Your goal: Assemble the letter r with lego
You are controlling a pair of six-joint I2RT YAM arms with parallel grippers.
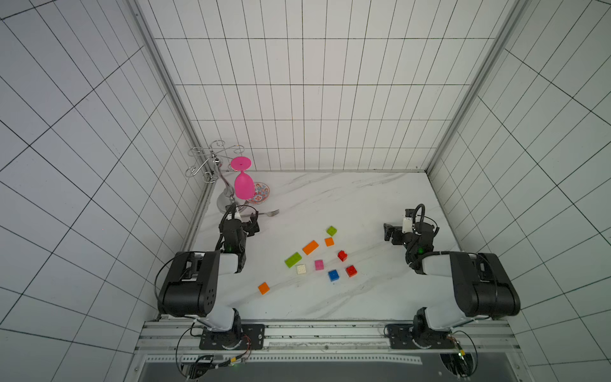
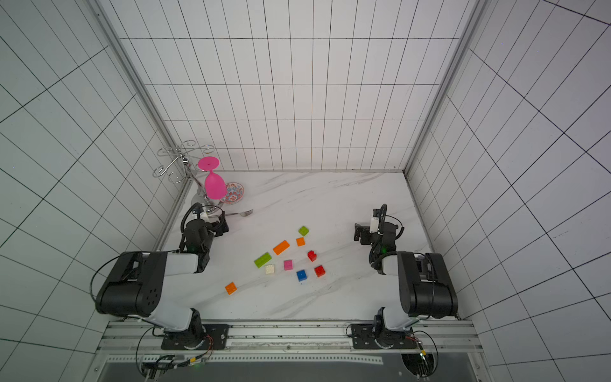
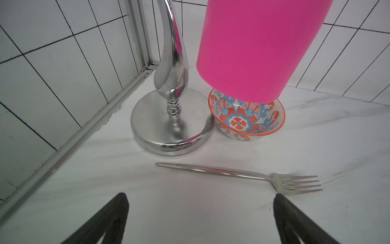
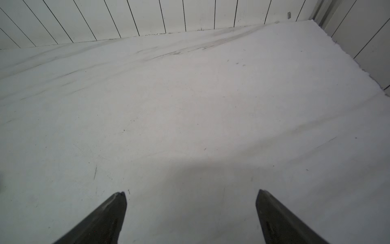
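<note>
Loose lego bricks lie scattered and apart across the middle and front of the table. Longer ones are a green brick (image 1: 292, 259) and an orange brick (image 1: 310, 247). Smaller ones include a green brick (image 1: 331, 230), orange bricks (image 1: 329, 242) (image 1: 263, 288), a white brick (image 1: 301, 269), a pink brick (image 1: 319, 265), a blue brick (image 1: 333, 275) and red bricks (image 1: 342, 256) (image 1: 351, 271). My left gripper is open and empty, left of the bricks. Well to their right, my right gripper also stands open, over bare table.
At the back left, a chrome stand (image 3: 172, 132) holds up a pink cup (image 3: 260, 48), with a patterned bowl (image 3: 243, 122) beside its base. A fork (image 3: 227, 172) lies just ahead of the left gripper. Back centre and right of the table are clear.
</note>
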